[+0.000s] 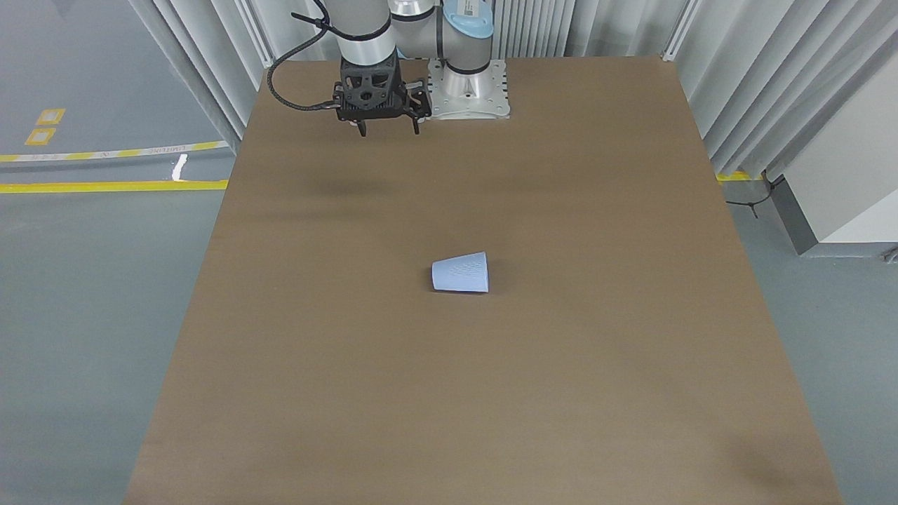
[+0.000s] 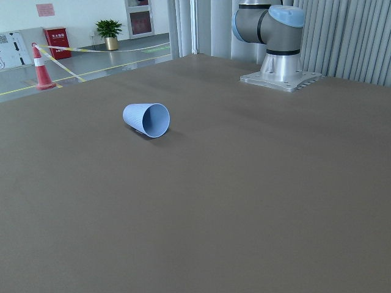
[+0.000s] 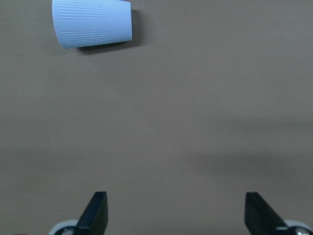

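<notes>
A light blue ribbed cup lies on its side near the middle of the brown table. The left view shows the cup with its opening toward that camera's right, and in the wrist view the cup is at the top left. My gripper hangs above the table near its back edge, behind the cup, with its two fingers apart and nothing between them. The gripper is out of the left view.
The robot's base plate stands at the back of the table, with curtains behind it. The rest of the tabletop is clear. A cone and a plant are on the floor beyond the table.
</notes>
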